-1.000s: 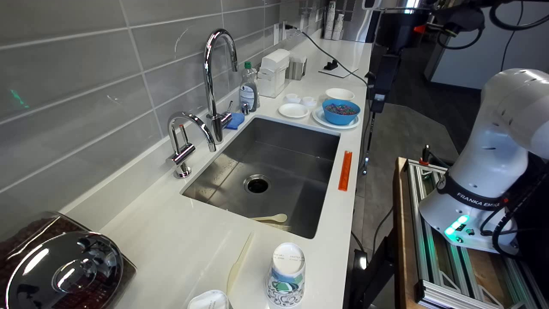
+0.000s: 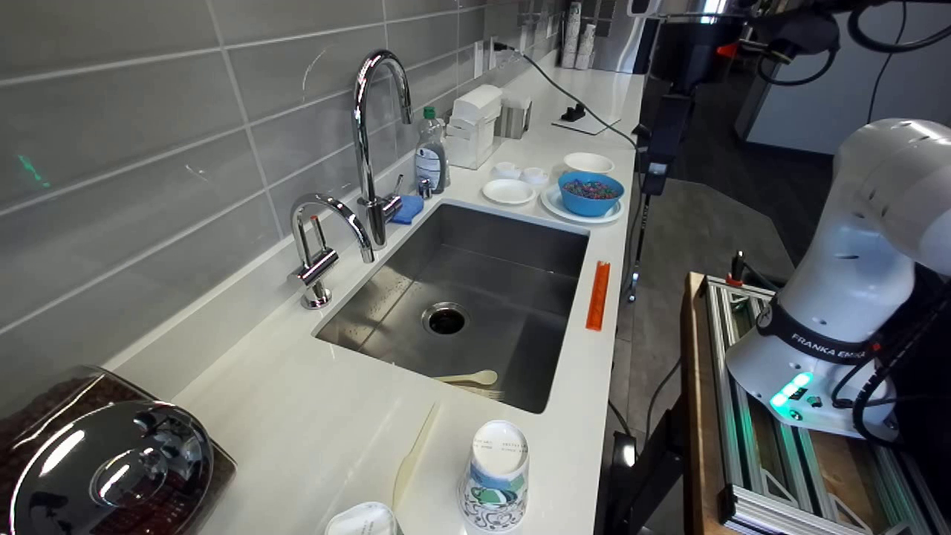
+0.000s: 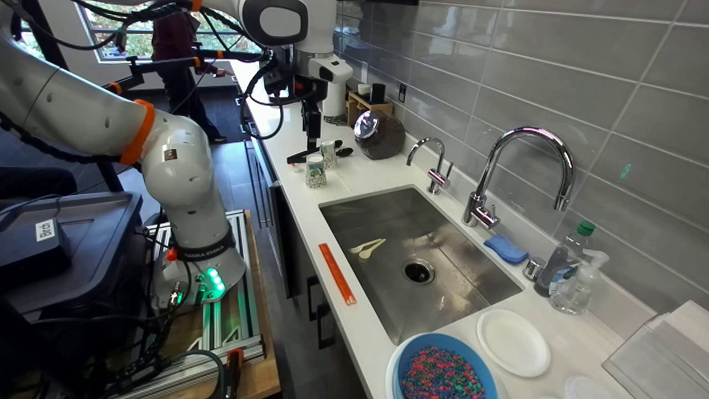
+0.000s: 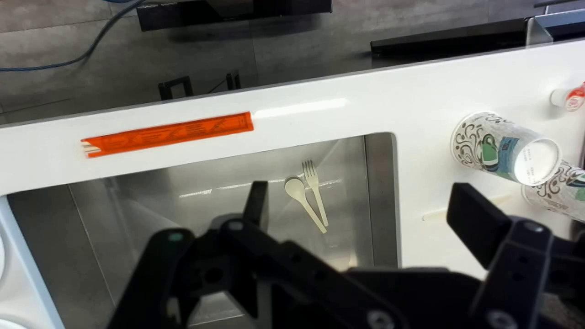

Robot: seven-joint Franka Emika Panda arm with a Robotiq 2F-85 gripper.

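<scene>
In the wrist view my gripper stands wide open, its two black fingers (image 4: 256,205) far apart with nothing held between them. Below it, down in the steel sink (image 4: 382,197), a pale spoon (image 4: 296,189) and a pale fork (image 4: 314,183) lie side by side on the bottom. A pale knife (image 2: 414,456) rests on the white counter beyond the sink's end. Two patterned paper cups stand there upside down, the nearer cup (image 4: 496,145) and the farther cup (image 4: 565,192). An orange chopstick packet (image 4: 170,135) lies along the counter's front strip.
Two chrome taps, a tall one (image 2: 367,143) and a short one (image 2: 316,258), rise behind the sink. A blue bowl (image 2: 590,203) of coloured bits sits on a plate at the far end. A lidded dark container (image 2: 125,472) stands near the wall. Open counter lies between it and the sink.
</scene>
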